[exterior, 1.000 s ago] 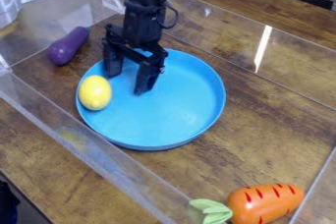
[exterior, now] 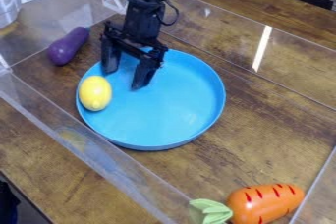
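Observation:
My black gripper (exterior: 132, 53) hangs over the back left part of a blue plate (exterior: 171, 110), its dark fingers apart, so it is open. No object shows clearly between them. A yellow egg-shaped object (exterior: 94, 93) lies on the plate's left side, in front of the gripper. A purple eggplant (exterior: 69, 46) lies off the plate at the back left. An orange carrot (exterior: 262, 201) with a pale green top lies at the front right.
The wooden table (exterior: 269, 110) has clear room to the right of the plate. Transparent walls run along the left and front left and at the right edge.
My gripper has shifted very slightly over the plate since a second ago. The objects have not visibly moved.

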